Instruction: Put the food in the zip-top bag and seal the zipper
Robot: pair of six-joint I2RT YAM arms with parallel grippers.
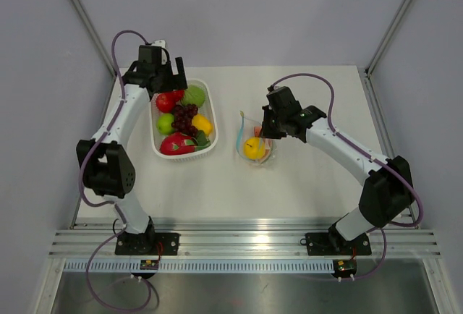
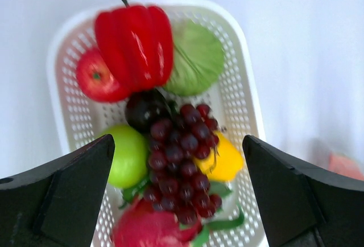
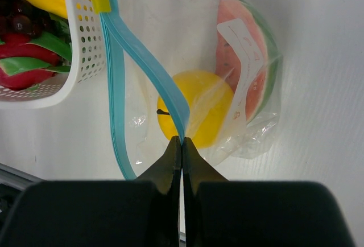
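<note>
The zip top bag [image 3: 142, 82] lies open on the table, a yellow fruit [image 3: 199, 105] and a watermelon slice [image 3: 244, 53] inside. My right gripper is shut at the bag's blue zipper edge; whether it pinches the edge is hard to tell. My left gripper is open above the white basket [image 2: 250, 105], which holds a red pepper [image 2: 133, 42], red apple [image 2: 94, 82], cabbage [image 2: 196, 56], dark round fruit [image 2: 142, 110], grapes [image 2: 187, 144], green apple [image 2: 128, 153], yellow item [image 2: 227, 159] and a red item with green leaves [image 2: 148, 230].
The bare white table [image 1: 325, 90] has free room behind the bag and in front of both bag and basket. Metal rails [image 1: 239, 223] run along the front edge.
</note>
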